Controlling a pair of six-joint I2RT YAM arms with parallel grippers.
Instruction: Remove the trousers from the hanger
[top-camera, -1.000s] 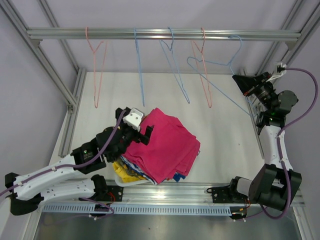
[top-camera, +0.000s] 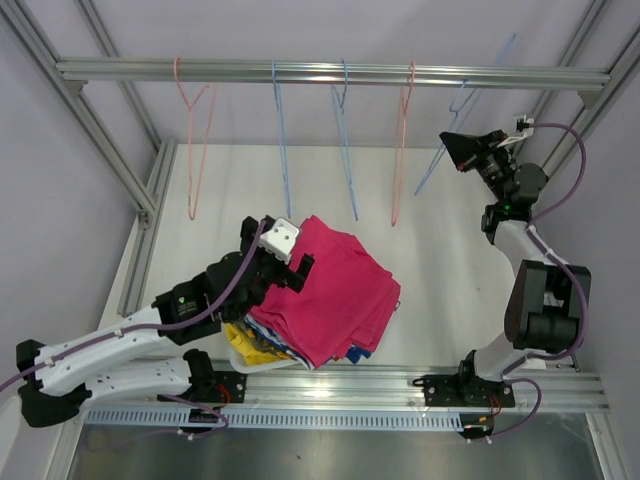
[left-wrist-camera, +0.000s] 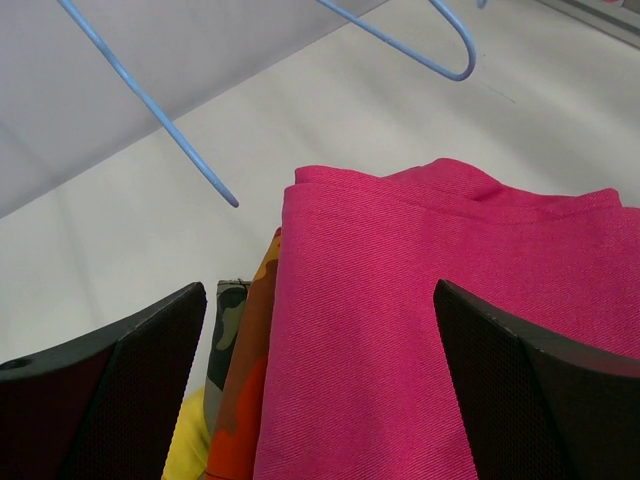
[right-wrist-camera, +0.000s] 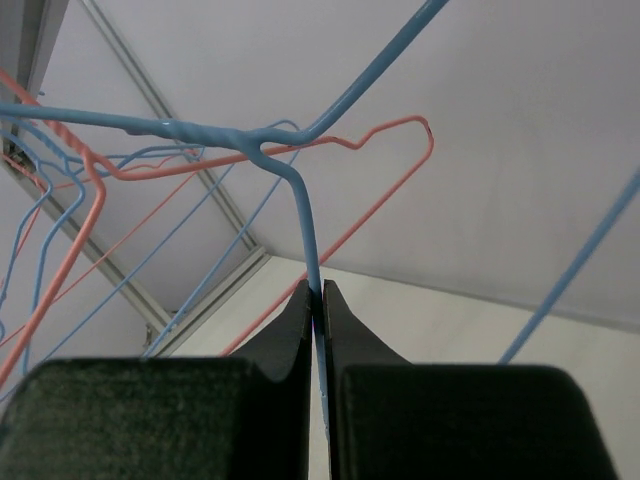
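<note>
A pile of folded garments, pink cloth (top-camera: 335, 285) on top, lies on a white tray, with yellow, orange and camouflage cloth under it (left-wrist-camera: 245, 400). My left gripper (top-camera: 275, 258) hangs open over the pile, its fingers either side of the pink cloth's edge in the left wrist view. My right gripper (top-camera: 452, 142) is up by the right end of the rail, shut at a blue wire hanger (right-wrist-camera: 304, 220); whether the wire runs between or behind its fingertips I cannot tell. No garment shows on any hanger.
Pink and blue empty hangers hang along the metal rail (top-camera: 230, 69). A white tray (top-camera: 270, 365) is under the pile. The floor (top-camera: 450, 280) right of the pile is clear. Frame posts and side walls bound the space.
My right gripper has moved left and up, and the blue hanger beside it has swung round to a narrower, edge-on view. The left arm has moved slightly right and the pile looks unchanged.
</note>
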